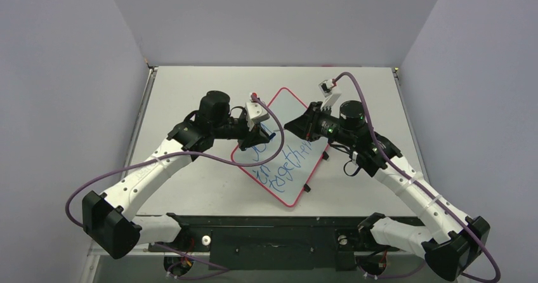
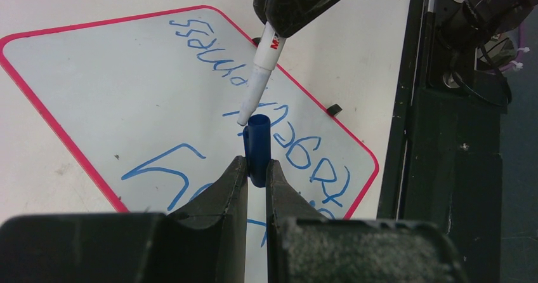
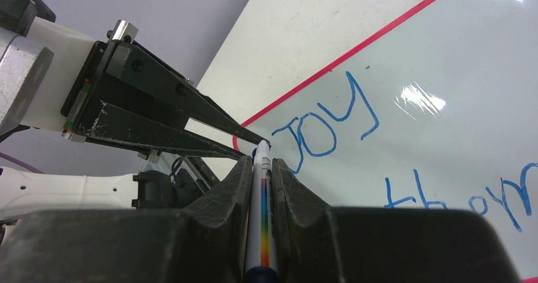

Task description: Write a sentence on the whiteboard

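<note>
Over the whiteboard, which has a red rim and blue handwriting, my two grippers face each other. The left gripper is shut on a blue marker cap, its open end pointing up in the left wrist view. My right gripper is shut on a white marker; a coloured stripe runs along the barrel. In the left wrist view the white end of the marker reaches close to the cap's mouth, slightly to one side. Whether they touch, I cannot tell.
Small black clips sit at the board's right edge. The pale table is bare around the board. Purple hoses run along both arms, one looping over the board.
</note>
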